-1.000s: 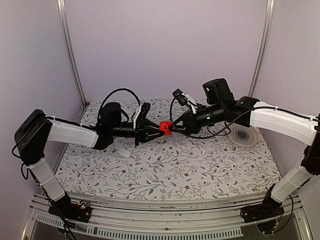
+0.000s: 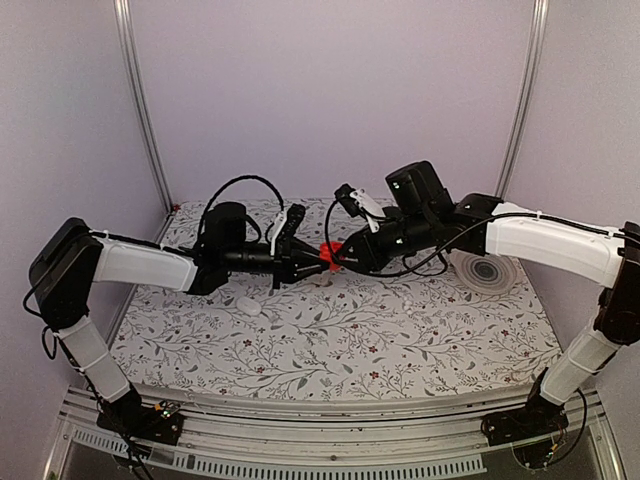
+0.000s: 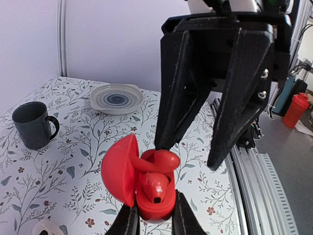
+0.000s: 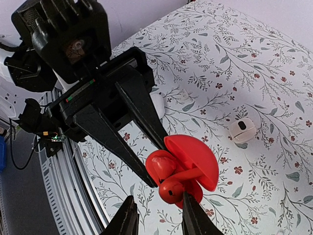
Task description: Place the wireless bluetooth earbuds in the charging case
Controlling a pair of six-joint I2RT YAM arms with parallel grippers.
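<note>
My left gripper is shut on the red charging case [image 3: 120,169], whose lid stands open, near the middle in the top view. Red earbud pieces [image 3: 164,159] show in the case, one lying across its top. My right gripper [image 2: 340,258] is part open right at the case: in the left wrist view one finger [image 3: 176,98] reaches behind the case and the other hangs apart to the right. Whether it touches an earbud is hard to tell. In the right wrist view the case's open lid [image 4: 195,156] faces up beside the dark fingers.
A dark mug [image 3: 33,125] and a round plate [image 3: 116,103] stand on the flowered table. Small pale objects [image 2: 250,306] lie at the left of the table, below the left arm. The front of the table is clear.
My right gripper and arm have moved leftward, further over the case. The left arm holds almost still with the case.
</note>
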